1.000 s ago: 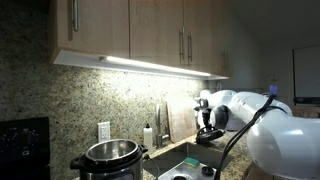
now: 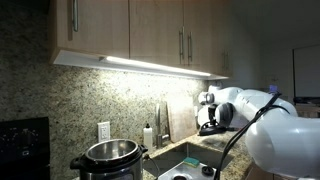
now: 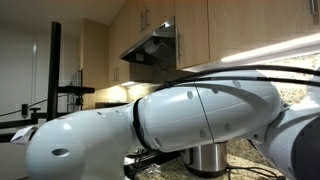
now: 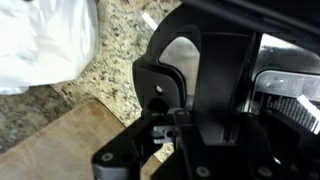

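Note:
In exterior view 1 my gripper (image 2: 208,118) is at the far end of the counter, right of the sink, with a dark shape around and below it. The wrist view shows the gripper at the bottom, its fingers drawn together over a black object (image 4: 158,88) with a small hole and a shiny curved part. A dark strip (image 4: 215,85) runs up from the fingertips. Whether any of it lies between the fingers is hard to tell. My arm blocks the gripper in exterior view 2.
A metal part of the black object lies right of the gripper in the wrist view. White plastic (image 4: 45,40) and a wooden board (image 4: 62,145) are on its left. A silver cooker (image 2: 112,152) stands left of the sink (image 2: 180,155), near a soap bottle (image 2: 148,137). Cabinets (image 2: 160,35) hang overhead.
My arm has shifted slightly up and to the right. The dark shape at the gripper appears a little higher than before.

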